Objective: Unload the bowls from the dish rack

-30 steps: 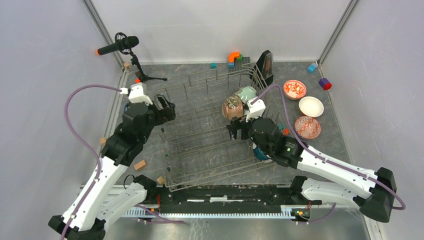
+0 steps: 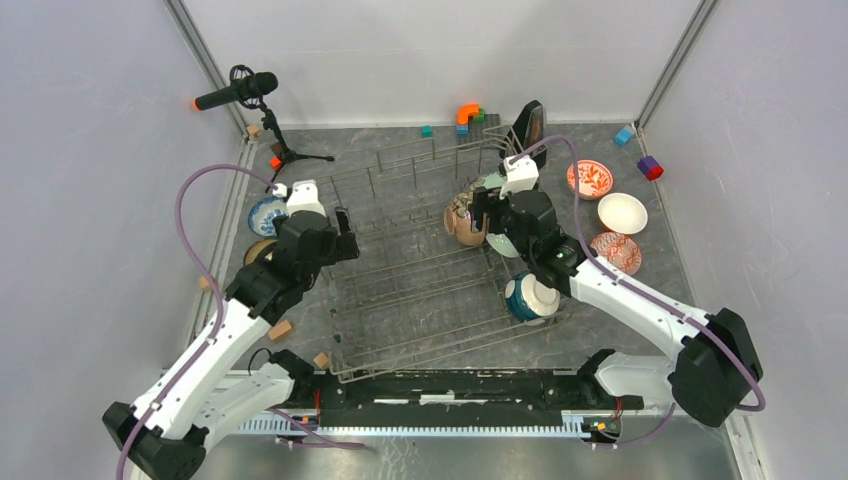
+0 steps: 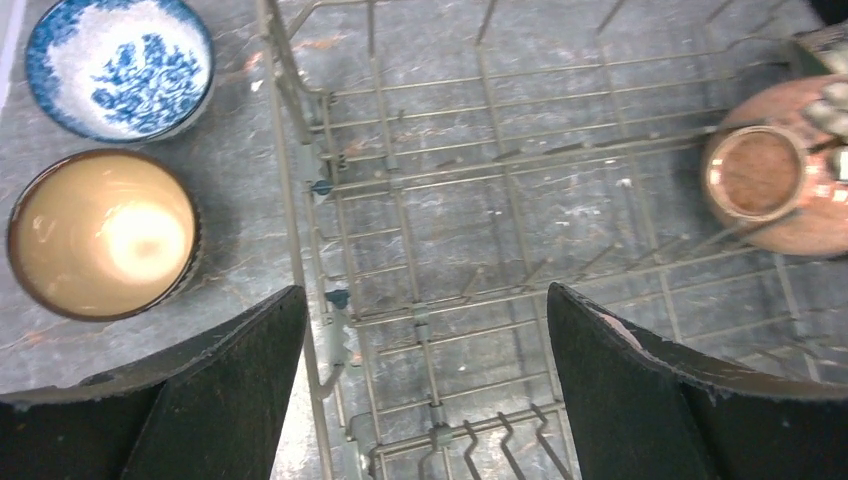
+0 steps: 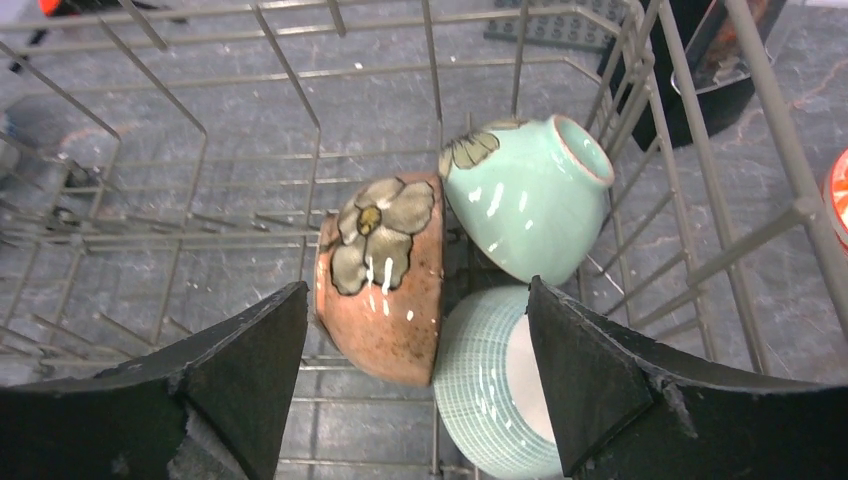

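Observation:
The wire dish rack [image 2: 380, 350] spans the middle of the table. In its right part stand a brown flowered bowl [image 4: 385, 290], a mint bowl [image 4: 530, 195] behind it, and a pale green ribbed bowl [image 4: 490, 390]. A teal and white bowl [image 2: 527, 298] sits nearer the rack's front right. My right gripper hangs open over the brown and ribbed bowls, nothing held. Above the rack's left side, my left gripper is open and empty. Outside the rack on the left are a blue-patterned bowl [image 3: 130, 70] and a tan bowl [image 3: 110, 235].
Right of the rack lie a red-patterned bowl [image 2: 590, 179], a white bowl [image 2: 622, 213] and another red-patterned bowl [image 2: 616, 252]. A microphone stand [image 2: 285, 150] is at the back left; a black object [image 2: 531, 128] stands at the back right. The rack's left half is empty.
The right gripper has moved toward the back, over the bowls, uncovering the teal and white bowl. The left arm swung slightly right. The near red-patterned bowl has not shifted.

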